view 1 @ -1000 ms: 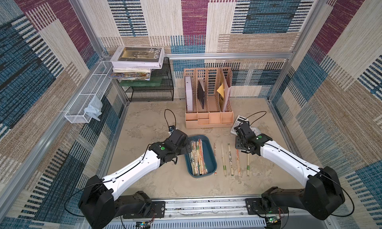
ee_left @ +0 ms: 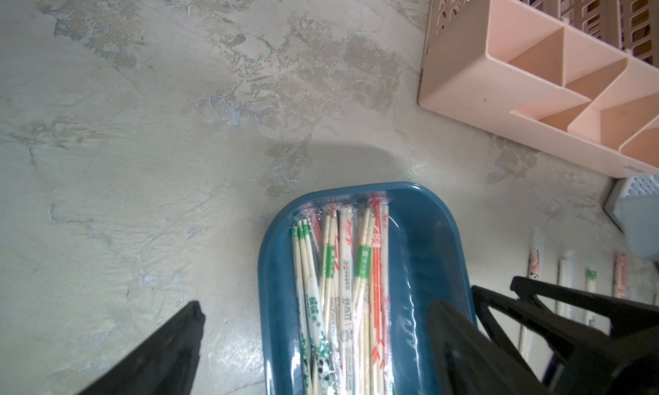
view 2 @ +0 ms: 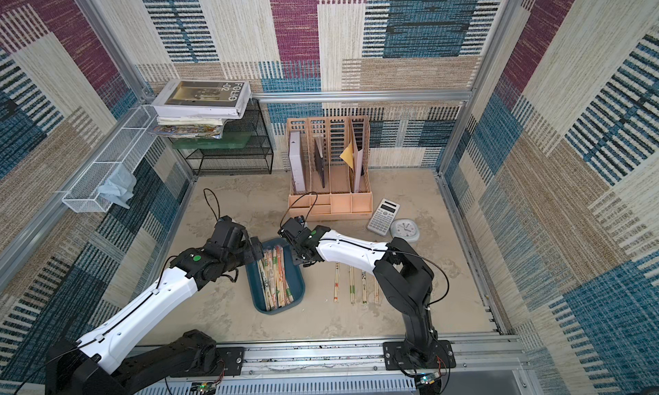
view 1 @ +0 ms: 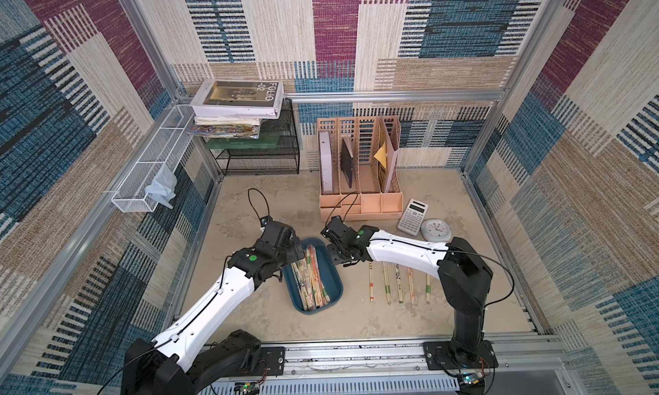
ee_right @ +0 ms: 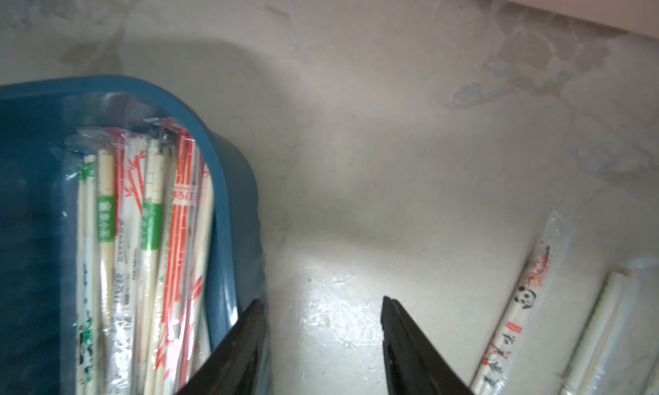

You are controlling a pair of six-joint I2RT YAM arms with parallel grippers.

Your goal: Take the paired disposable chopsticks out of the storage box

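A blue storage box (view 1: pixel 329 300) holds several wrapped chopstick pairs (ee_left: pixel 346 292), packed lengthwise. My left gripper is open over the box's left part, holding nothing. My right gripper is open beside the box's right wall (ee_right: pixel 232 209), one finger close to that wall, nothing between its fingers. Several wrapped pairs (ee_right: pixel 521 302) lie spaced out on the table to the right of the box.
A pink organiser (view 1: pixel 361 206) stands behind, with a calculator (view 1: pixel 412 217) and a clock (view 1: pixel 436 230) at the right. A wire rack with books (view 1: pixel 233 96) is at back left. The table left of the box is clear.
My right arm has swung left to the box. The left arm has moved slightly left. The box with its chopsticks has shifted left, away from the loose pairs.
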